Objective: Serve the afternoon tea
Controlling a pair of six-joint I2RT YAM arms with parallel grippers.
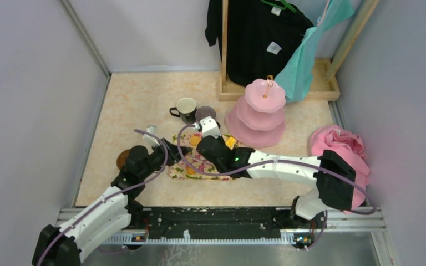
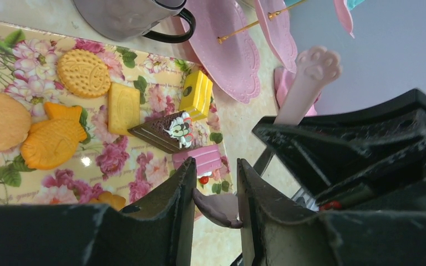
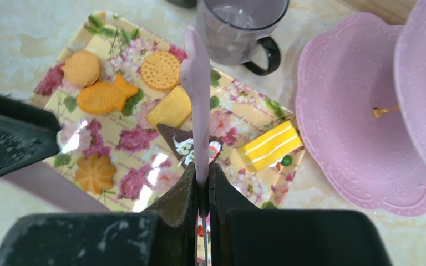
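Note:
A floral tray carries cookies, a fish cookie, a chocolate cake slice and a yellow cake. My right gripper is shut on a pink utensil with a paw-shaped end, held over the tray. My left gripper is beside it, part open, around a pink piece at its fingertips; whether it grips that is unclear. The three-tier pink stand stands right of the tray, behind my right arm.
Two mugs stand behind the tray. A wooden rack with clothes is at the back, pink cloth at the right, a brown round object at the left.

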